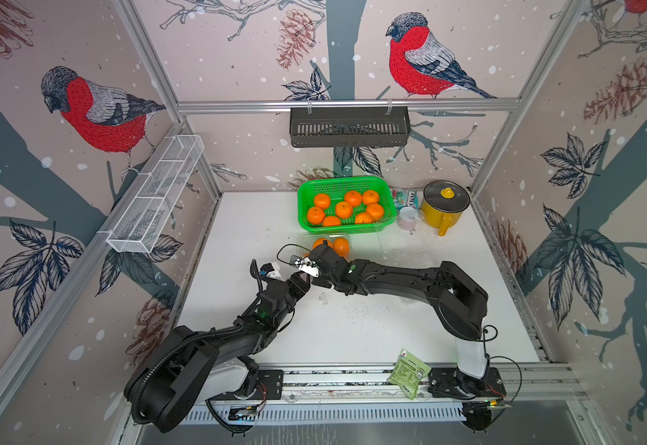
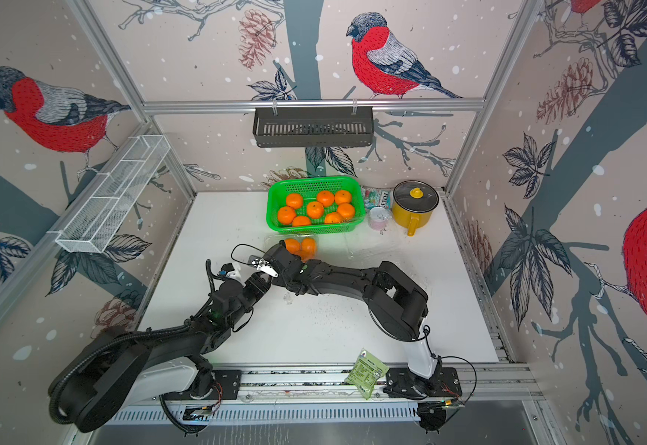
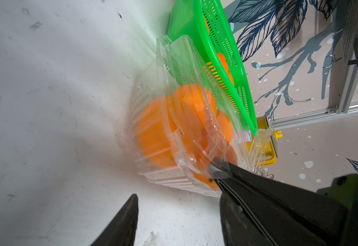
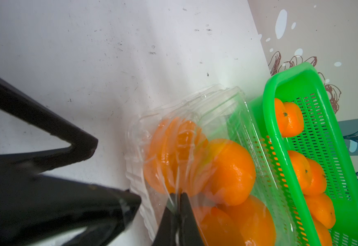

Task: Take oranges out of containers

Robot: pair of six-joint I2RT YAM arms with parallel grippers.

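A clear plastic container (image 3: 146,160) holds oranges (image 4: 230,172) mid-table, beneath my arms. My right gripper is shut at the container's near part, apparently pinching thin plastic; its dark body crosses the left wrist view. My left gripper is beside the container, its fingertips apart; whether anything is between them is unclear from these angles. Behind the container, a green basket (image 1: 383,194) holds several more oranges.
A yellow pot (image 1: 440,211), pink cup (image 1: 408,218) and packet stand at back right. Empty racks hang on the back and left walls. The table's left is clear; a green sachet (image 1: 409,371) lies on the front edge.
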